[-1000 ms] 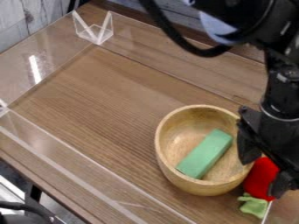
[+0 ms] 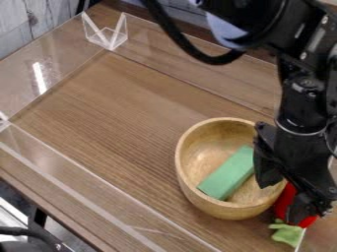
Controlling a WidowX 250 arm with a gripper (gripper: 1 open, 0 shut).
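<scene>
A wooden bowl (image 2: pixel 198 148) holds a green block (image 2: pixel 222 179). Beside it at the lower right lies a red object with a green leafy top (image 2: pixel 287 232), mostly hidden under my black gripper (image 2: pixel 287 177). The gripper's fingers hang over the bowl's right rim and the red object; whether anything is between them is unclear.
Bare wooden table fills the middle and left. A clear plastic piece (image 2: pixel 105 30) sits at the back left. Cables run over the top and at the lower left corner.
My gripper has shifted left, toward and over the bowl's right side, covering more of the red object.
</scene>
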